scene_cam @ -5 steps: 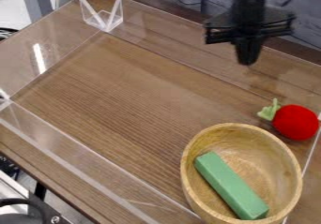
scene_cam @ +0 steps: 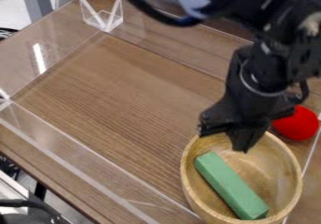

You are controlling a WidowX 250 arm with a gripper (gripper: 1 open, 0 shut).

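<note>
The black gripper [scene_cam: 249, 125] hangs low over the back rim of a yellow bowl [scene_cam: 201, 195], its body filling much of the upper right of the view. Whether its fingers are open or shut is hard to tell. A green block [scene_cam: 232, 186] lies in the bowl. A red round object [scene_cam: 298, 126] sits behind the bowl at the right, partly hidden by the gripper.
A clear plastic holder [scene_cam: 103, 12] stands at the back left. The middle and left of the wooden table [scene_cam: 100, 106] are bare. Dark cables lie off the table's left edge.
The gripper has come forward and down from the back of the table to the bowl, now covering part of the red object. The bowl and green block have not moved.
</note>
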